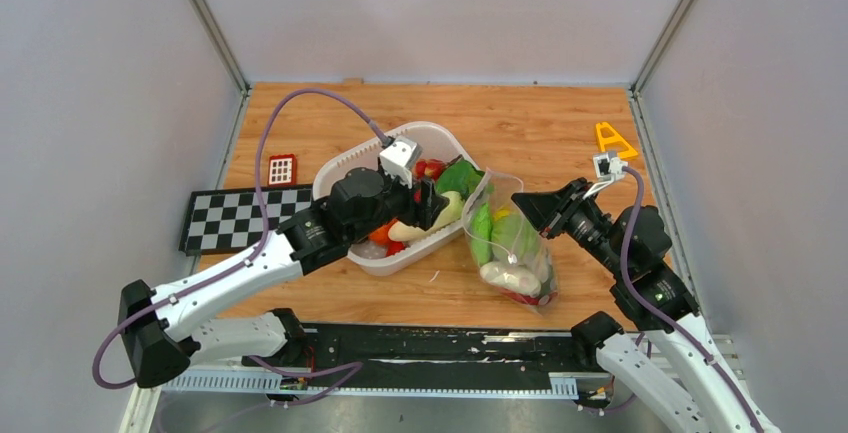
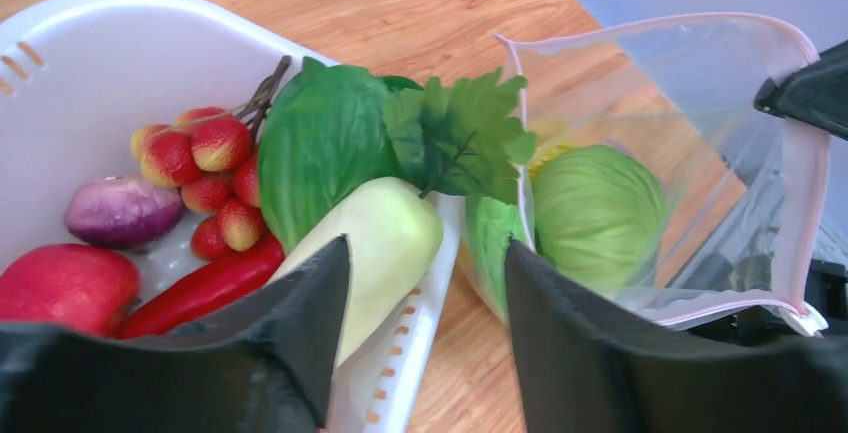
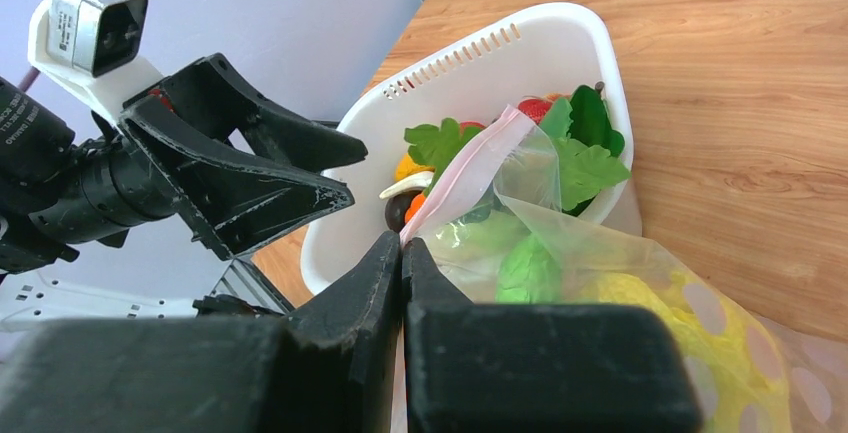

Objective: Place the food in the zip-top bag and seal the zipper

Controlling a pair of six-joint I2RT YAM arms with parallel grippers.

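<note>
The clear zip bag (image 1: 510, 253) stands right of the white basket, holding a green cabbage (image 2: 598, 213), something yellow and a pale item. My right gripper is shut on the bag's pink zip rim (image 3: 470, 163), keeping the mouth open. My left gripper hangs part open over the basket's right side, above a pale green vegetable (image 2: 380, 243), with nothing visible between its fingers. A leafy green (image 2: 450, 133) rests at the basket's edge, touching or near the bag.
The basket (image 1: 340, 168) holds red fruit, an onion (image 2: 120, 208) and other items. A checkerboard (image 1: 220, 221), a red calculator-like object (image 1: 282, 169) and a yellow bracket (image 1: 613, 140) lie around it. The back table is clear.
</note>
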